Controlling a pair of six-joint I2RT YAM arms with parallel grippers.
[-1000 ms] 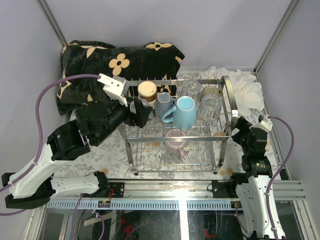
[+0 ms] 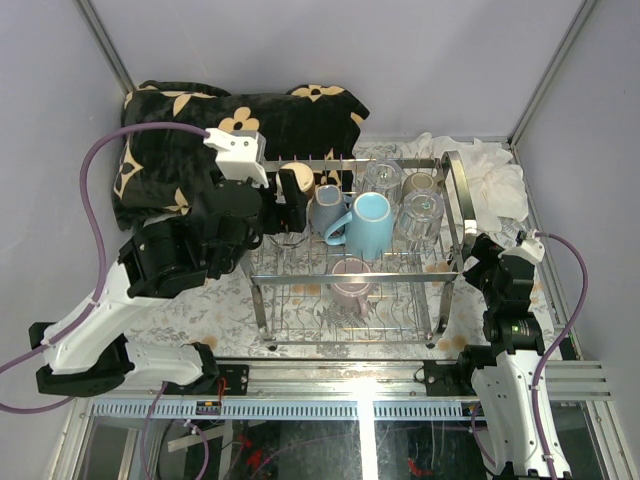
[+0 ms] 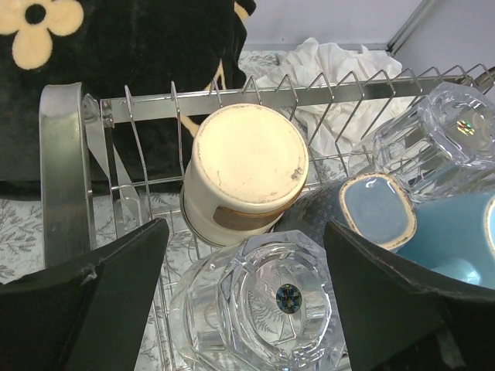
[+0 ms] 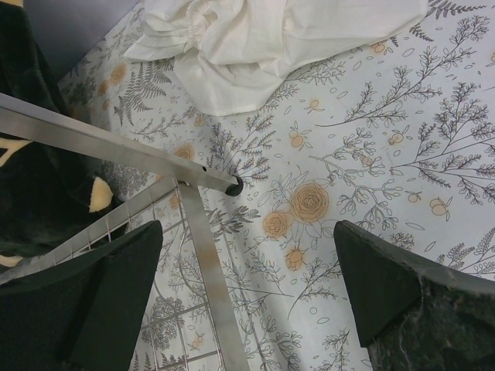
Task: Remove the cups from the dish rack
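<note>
The dish rack (image 2: 345, 278) holds a cream cup (image 3: 246, 166), a clear octagonal glass (image 3: 255, 309), a grey-blue cup (image 2: 325, 208), a light blue mug (image 2: 370, 230), more glasses (image 2: 420, 220) at the right and a pink mug (image 2: 352, 285) below. My left gripper (image 2: 285, 205) is over the rack's upper left, its fingers apart above the octagonal glass and beside the cream cup, with nothing seen held. My right gripper (image 2: 480, 260) stands open beside the rack's right end, with nothing between its fingers.
A black flowered cushion (image 2: 180, 160) lies behind the rack at left, and a crumpled white cloth (image 2: 495, 185) at back right. Bare patterned surface (image 4: 418, 154) shows to the right of the rack. The enclosure walls close in the sides and back.
My left gripper has moved towards the back and slightly right, now covering part of the cream cup in the top view. The right arm has stayed still.
</note>
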